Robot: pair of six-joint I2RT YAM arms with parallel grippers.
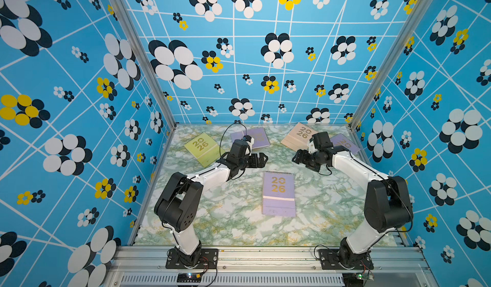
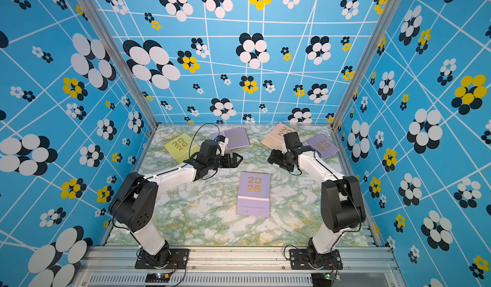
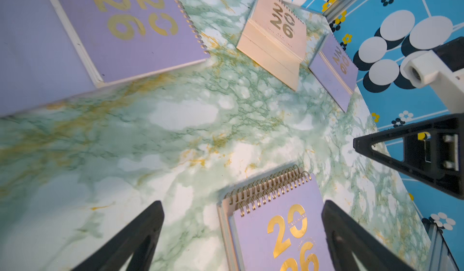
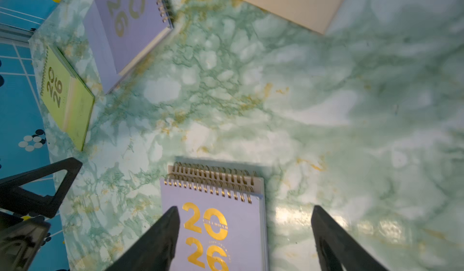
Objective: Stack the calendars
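A lavender calendar (image 1: 278,205) lies at the front centre, apparently on another calendar, its spiral edge facing away from me. At the back lie a green calendar (image 1: 203,148), a lavender one (image 1: 255,136), a peach one (image 1: 298,136) and a second lavender one (image 1: 345,143) at the right, partly behind the right arm. My open left gripper (image 1: 259,160) hangs above and behind the front calendar, left of centre. My open right gripper (image 1: 299,158) hangs to its right, near the peach calendar. Neither has anything between its fingers.
Bare marble tabletop (image 1: 332,210) surrounds the front calendar on both sides. Patterned walls enclose the table at the back and sides.
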